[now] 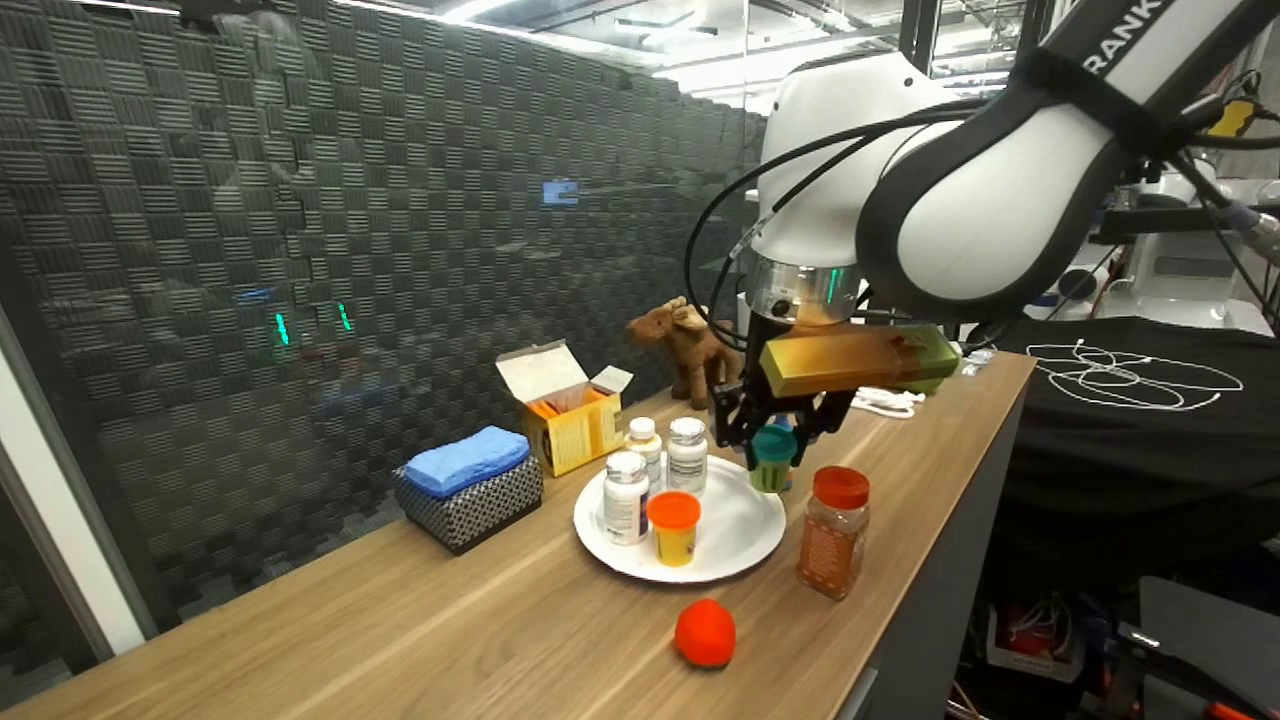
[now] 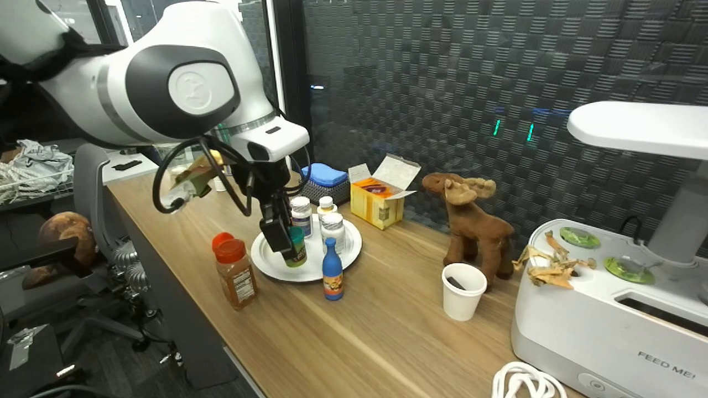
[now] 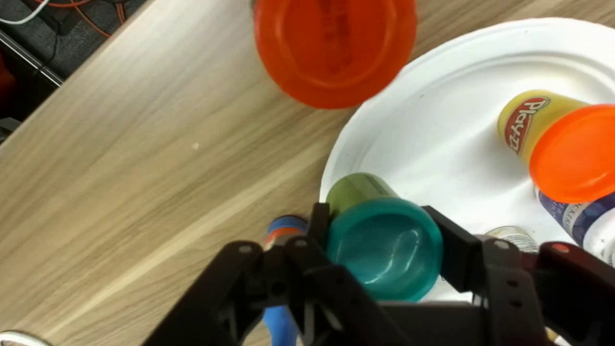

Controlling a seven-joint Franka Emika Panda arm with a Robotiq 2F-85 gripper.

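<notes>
A small green tub with a teal lid (image 3: 385,248) is pinched between the two black fingers of my gripper. In exterior view 1 the tub (image 1: 771,462) hangs at the right rim of the white plate (image 1: 744,540); whether its base touches the plate I cannot tell. On the plate stand several white pill bottles (image 1: 625,498) and a yellow Play-Doh tub with an orange lid (image 1: 674,528). The gripper's fingers partly cover the green tub in exterior view 2.
A red-capped spice jar (image 1: 834,534) stands close to the plate's right edge, and a blue bottle (image 2: 332,271) beside its rim. Also around are a red ball (image 1: 705,634), yellow box (image 2: 376,202), plush moose (image 2: 474,225) and paper cup (image 2: 461,298). The front tabletop is mostly bare.
</notes>
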